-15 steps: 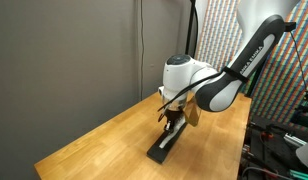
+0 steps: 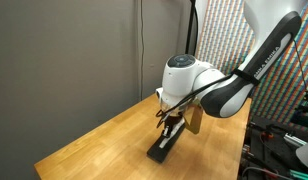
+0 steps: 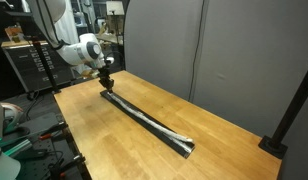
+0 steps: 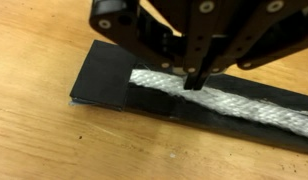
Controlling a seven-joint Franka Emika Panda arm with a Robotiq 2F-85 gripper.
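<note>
A long black strip [image 3: 180, 148] lies flat on the wooden table, with a white braided rope [image 3: 144, 118] running along it. In the wrist view, the rope [image 4: 244, 104] starts a short way in from the strip's bare black end [image 4: 102, 75]. My gripper is shut, its tips right over the rope near that end. No rope shows between the fingers; whether they touch it is hard to tell. From the side, the gripper [image 2: 173, 128] points down at the strip [image 2: 159, 151], hiding part of it.
Bare wooden table [image 2: 89, 155] surrounds the strip, with wide free room on both sides. A grey partition [image 2: 69, 70] stands along the table's back edge. A black post base [image 3: 273, 146] sits at the far right corner.
My arm has shifted slightly to the right in exterior view 1, its fingers staying low over the strip. The strip and the rope look unmoved.
</note>
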